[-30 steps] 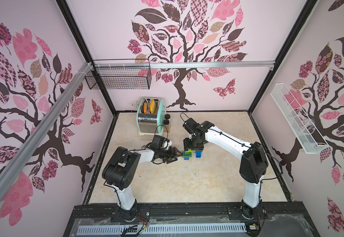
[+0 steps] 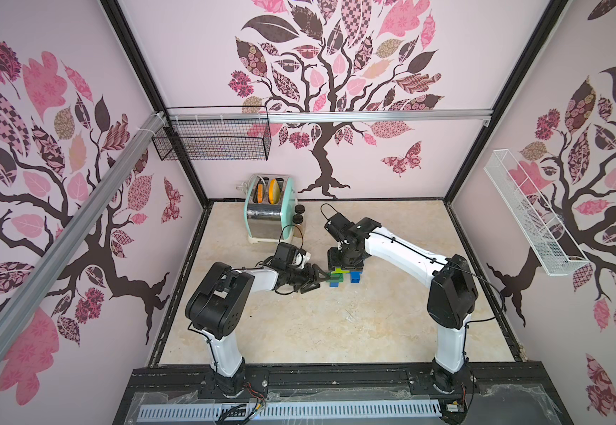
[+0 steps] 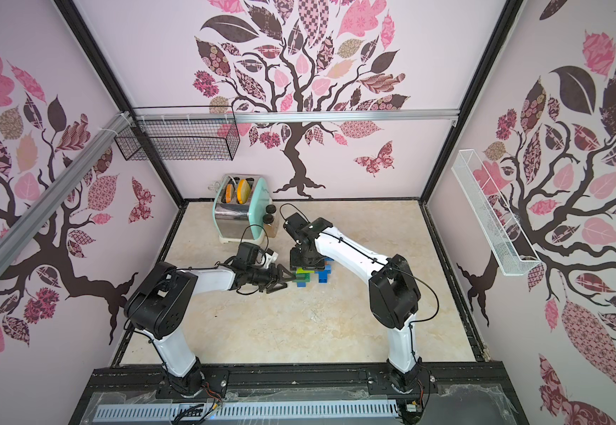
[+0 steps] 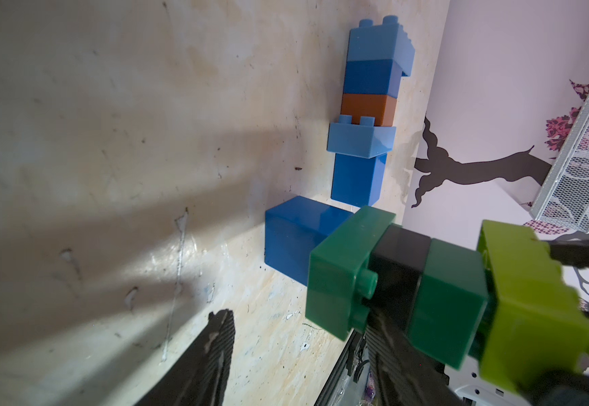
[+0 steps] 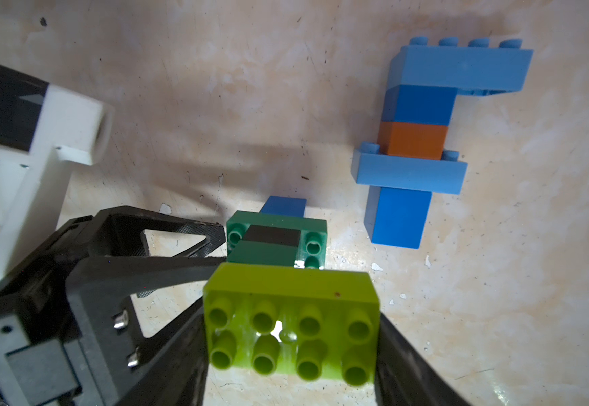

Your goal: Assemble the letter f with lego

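My right gripper is shut on a lime brick (image 5: 294, 287). Under it follow a small green brick (image 4: 446, 301), a black brick (image 4: 397, 270) and a wider green brick (image 4: 338, 277). A dark blue brick (image 4: 301, 237) forms the bottom; whether it rests on the table cannot be told. To the left of this stack, my left gripper is part open, with nothing visibly held. One of its fingers (image 4: 392, 365) is close against the green bricks; contact is unclear. Beyond lies an f shape in light blue (image 5: 409, 172), blue and orange bricks.
The toaster (image 2: 265, 219) stands behind my left arm. A white wire basket (image 2: 538, 212) hangs on the right wall and a black one (image 2: 216, 138) at the back left. Bare table lies in front of the stack.
My right gripper has moved very slightly to the left and the lime brick with it. The left arm has shifted only a little, its gripper staying beside the stack.
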